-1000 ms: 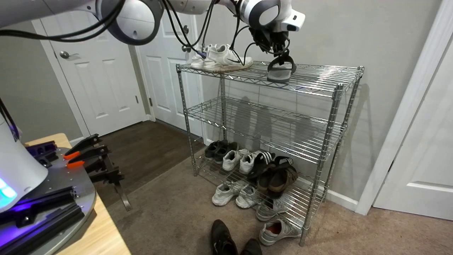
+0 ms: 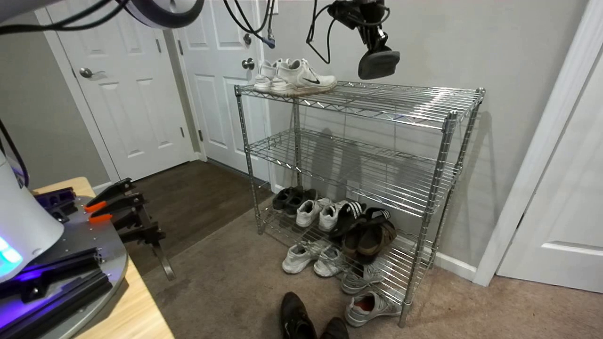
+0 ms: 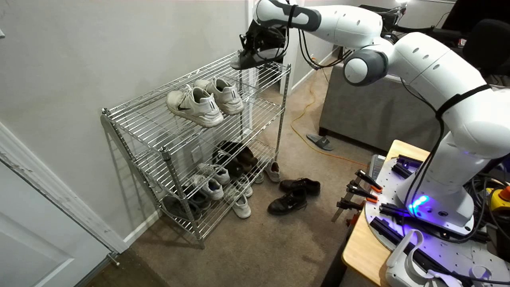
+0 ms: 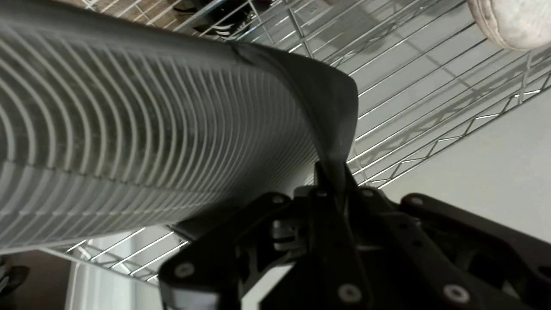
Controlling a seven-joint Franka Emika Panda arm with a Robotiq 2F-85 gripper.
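A dark grey slide sandal (image 2: 377, 65) hangs from my gripper (image 2: 377, 42), above the right part of the metal rack's top shelf (image 2: 418, 99). My fingers are shut on a thin edge of the sandal, as the wrist view shows, where the ribbed sole of the sandal (image 4: 170, 119) fills the left side. In exterior view 2 the sandal (image 3: 246, 61) is partly covered by the arm's dark wrist hardware. White Nike sneakers (image 2: 302, 79) stand together at the left end of the top shelf. Another grey slide (image 3: 320, 141) lies on the carpet beside the sofa.
The middle shelf (image 3: 220, 129) is bare. Several shoes crowd the bottom shelf, with more along its front edge. Black shoes (image 3: 289, 198) lie on the carpet. A yellow cord (image 3: 310, 103) crosses the floor. Top-shelf space right of the sneakers is clear in exterior view 1.
The sandal has risen from about top-shelf level to above it, still held, and is turned differently. The arm has lifted, its wrist now mostly out of exterior view 1.
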